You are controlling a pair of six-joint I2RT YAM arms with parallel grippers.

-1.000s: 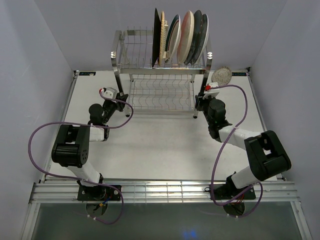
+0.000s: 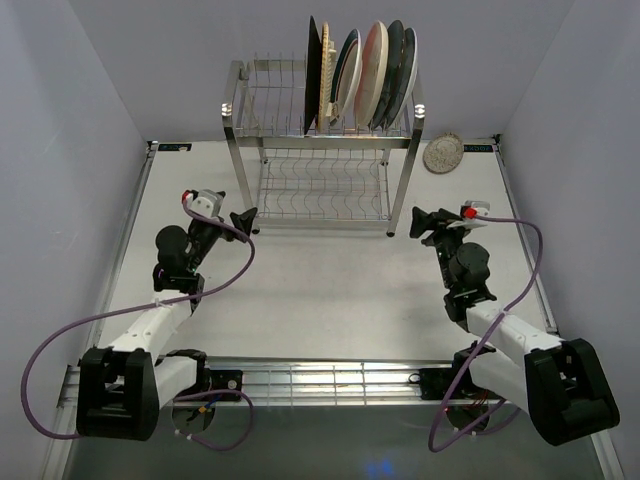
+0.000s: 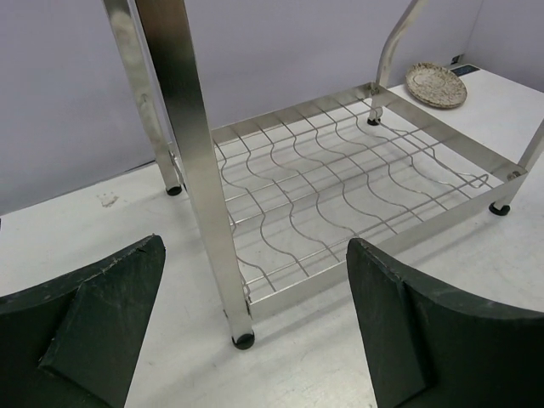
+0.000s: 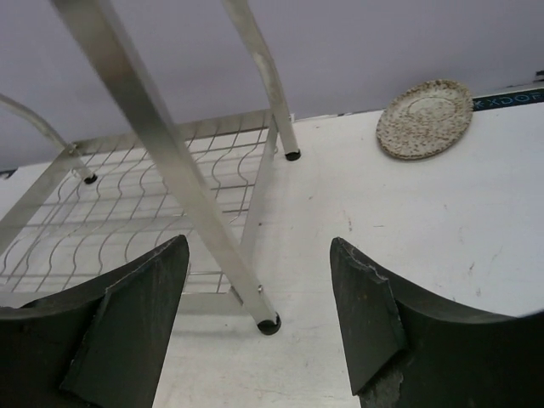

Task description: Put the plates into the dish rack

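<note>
Several plates (image 2: 372,75) in cream, dark and striped stand upright in the top tier of the metal dish rack (image 2: 278,137). The rack's lower tier is empty. A speckled plate (image 2: 443,153) leans against the back wall right of the rack, also in both wrist views. My left gripper (image 2: 234,218) is open and empty, just left and in front of the rack's front-left leg. My right gripper (image 2: 423,220) stands open and empty by the front-right leg, in front of the speckled plate.
The white table (image 2: 320,300) is clear in front of the rack and on either side, apart from that plate. Grey walls enclose the sides and back. A metal rail runs along the front edge.
Both arms have pulled back from the rack's front legs toward the front and outward. The plates and rack look unchanged.
</note>
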